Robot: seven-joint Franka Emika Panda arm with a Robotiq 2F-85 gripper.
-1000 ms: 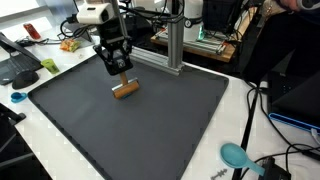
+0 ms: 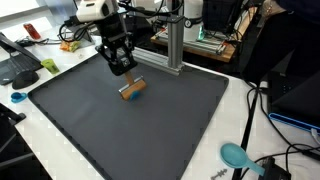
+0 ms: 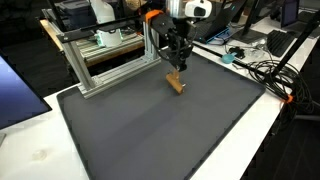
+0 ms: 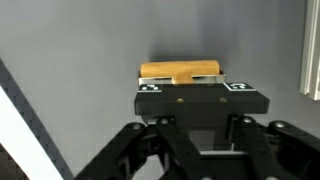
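An orange-brown bar-shaped piece with a pale edge is held at the end of my gripper, just over or on the dark grey board; I cannot tell whether it touches. At its lower end a blue patch shows. In the second exterior view, the brown piece hangs tilted below the gripper. From the wrist, the orange bar lies crosswise beyond the black gripper body with its two printed markers. The fingers are shut on the piece, though the contact itself is mostly hidden.
The dark grey board is clear around the piece. A metal frame stands at the back edge. Off the board lie a teal round-headed object, a green cup and cables.
The held piece has turned from lying broadside in the first exterior view to a steeper, narrower tilt, and the blue patch has come into sight. My gripper has shifted slightly right.
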